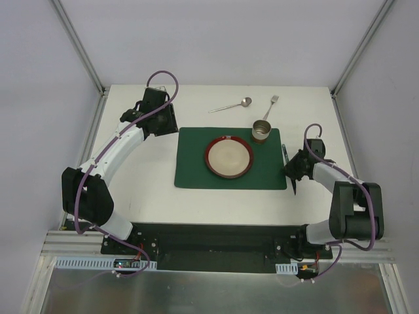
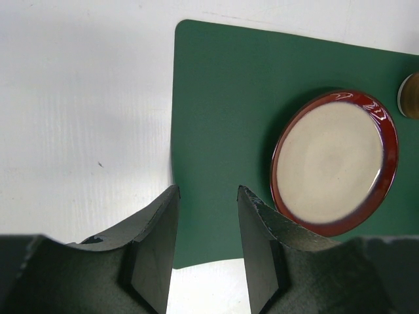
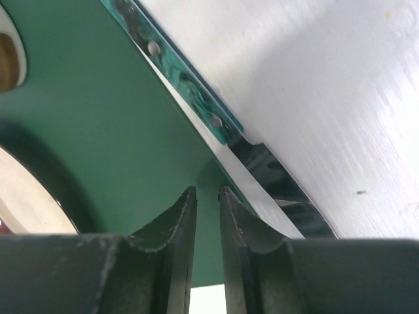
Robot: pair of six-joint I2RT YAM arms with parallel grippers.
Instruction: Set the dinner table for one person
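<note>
A dark green placemat (image 1: 190,157) carries a cream plate with a red-brown rim (image 1: 228,157) and, at its back right, a metal cup (image 1: 260,131). Along the mat's right edge lies a knife (image 3: 190,85), teal handle toward the back, dark blade (image 1: 294,187) toward the front. My right gripper (image 1: 288,171) hovers over the knife's middle, hiding part of it from above; a narrow gap separates its fingertips (image 3: 208,191), and nothing shows between them. By the mat's back left corner, my left gripper stands open and empty.
Behind the mat lie a spoon (image 1: 245,102) and a fork (image 1: 273,99), whose handle end reaches the cup. White tabletop (image 1: 222,206) is clear in front of the mat and to its left.
</note>
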